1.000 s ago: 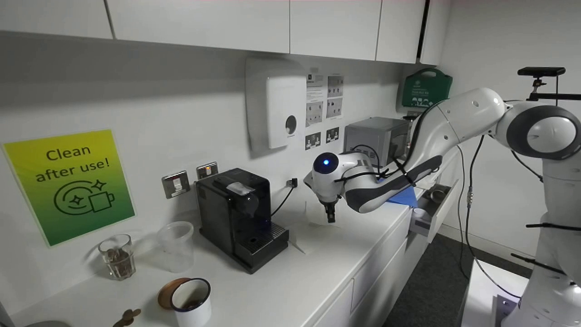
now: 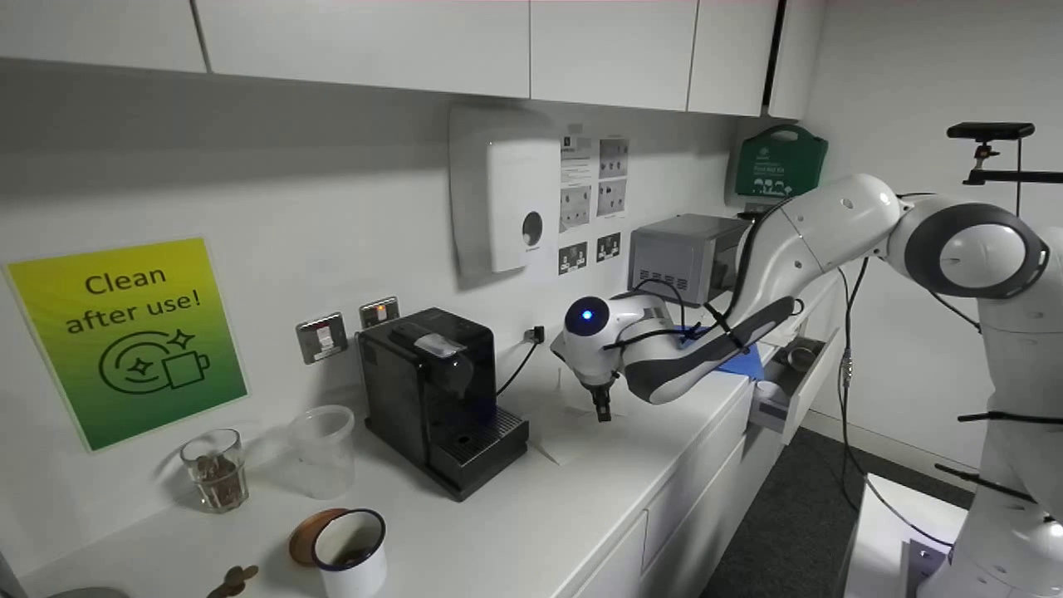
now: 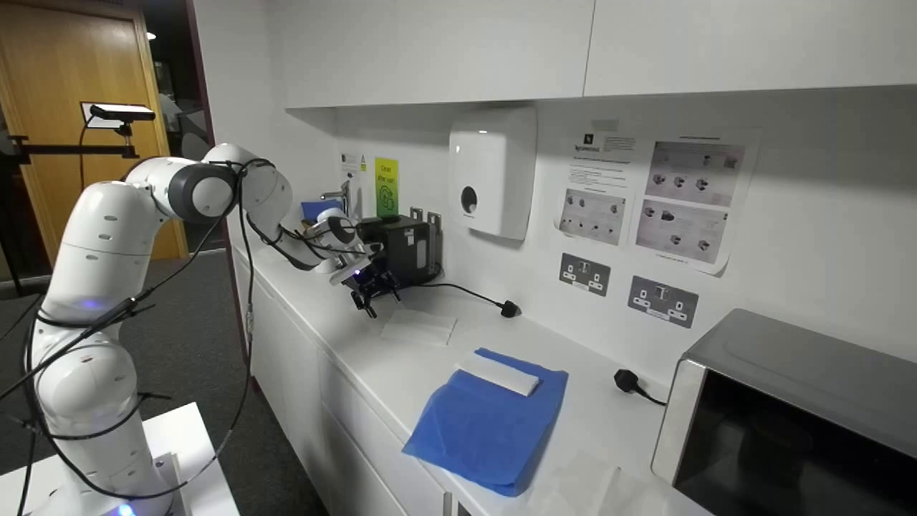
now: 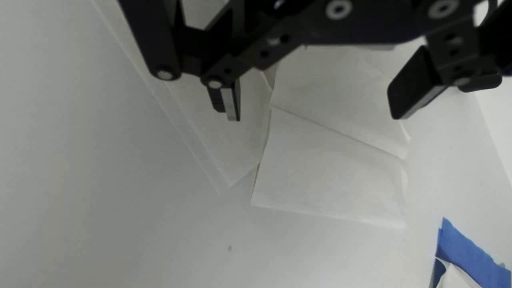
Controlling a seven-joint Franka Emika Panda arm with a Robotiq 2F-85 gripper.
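Note:
My gripper stands open above the counter, its two fingers wide apart and nothing held between them. Beneath it in the wrist view lie white paper sheets [image 4: 331, 173], creased and partly overlapping, with their far part hidden behind the gripper. From the second exterior view, the gripper [image 3: 375, 305] hangs over the counter beside the black coffee machine [image 3: 410, 249], with a white sheet [image 3: 419, 327] on the counter close by. Exterior view 1 has the gripper [image 2: 604, 410] pointing down to the right of the coffee machine [image 2: 438, 399].
A blue cloth [image 3: 490, 421] with a folded white piece [image 3: 498, 371] on it lies before the microwave [image 3: 791, 404]. A mug [image 2: 350, 558], a glass [image 2: 216, 478] and a plastic cup [image 2: 324, 453] stand left of the coffee machine. A drawer [image 2: 797, 384] hangs open at the far end.
The arm has shifted slightly left in exterior view 1, and the gripper sits a little lower. The objects on the counter show no clear movement.

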